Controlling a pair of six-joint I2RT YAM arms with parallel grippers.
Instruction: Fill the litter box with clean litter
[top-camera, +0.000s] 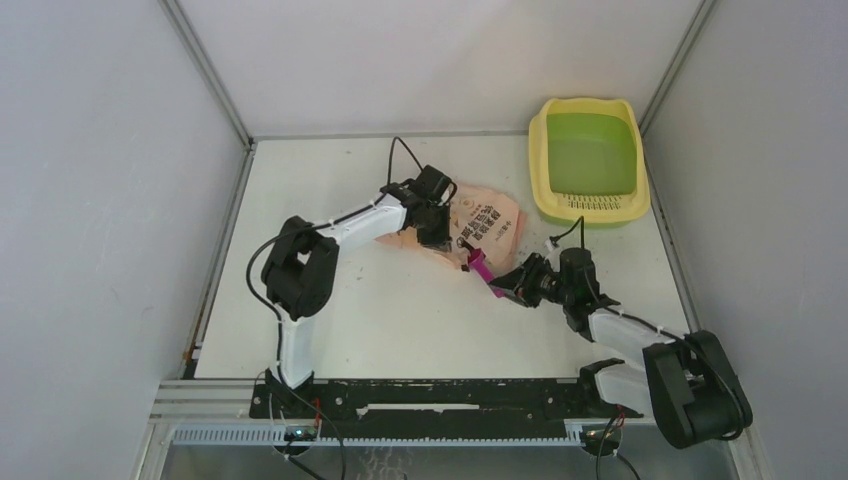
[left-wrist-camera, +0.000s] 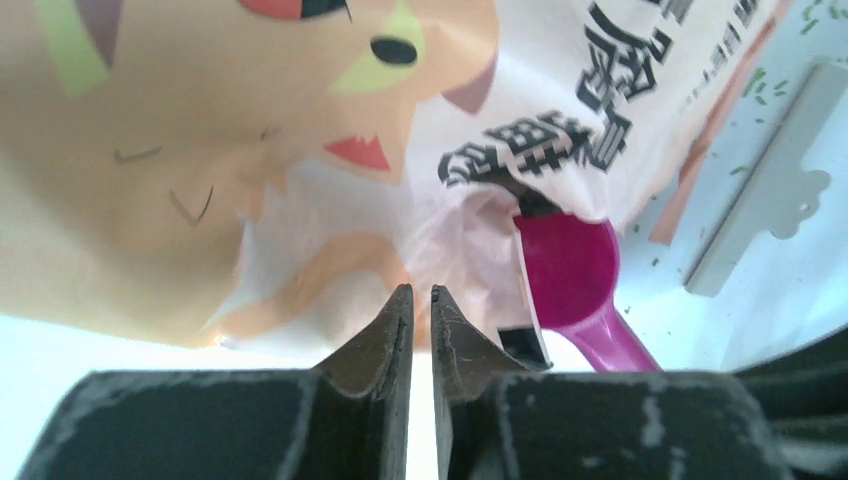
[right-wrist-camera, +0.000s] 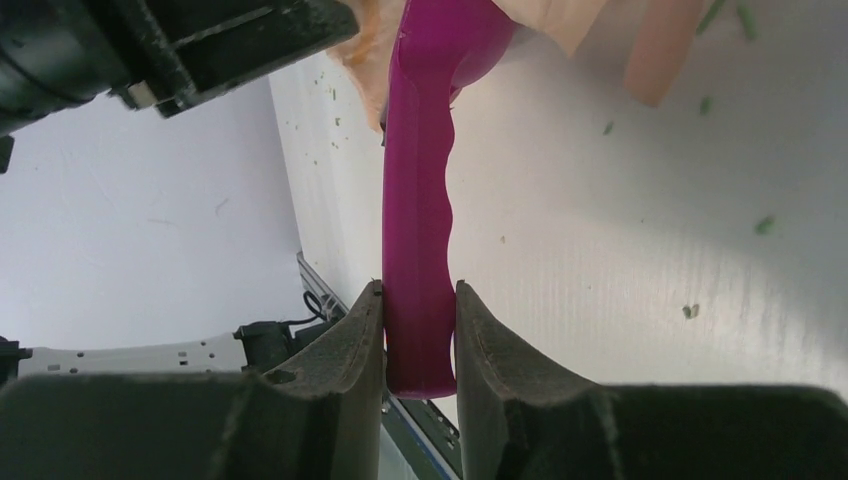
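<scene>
The litter bag (top-camera: 485, 210), pink and printed, lies at the table's middle, creased around a black-edged opening. A magenta scoop (top-camera: 478, 263) has its head (left-wrist-camera: 565, 260) at that opening. My right gripper (top-camera: 513, 285) is shut on the scoop's handle (right-wrist-camera: 418, 220). My left gripper hovers over the bag, left of the scoop, its fingertips close together with no object visible between them; how far open it is cannot be told. The yellow-and-green litter box (top-camera: 590, 160) stands at the back right.
Green pellets are scattered on the table (top-camera: 300, 180) near the bag's right side. The table's left and front areas are clear apart from the arms.
</scene>
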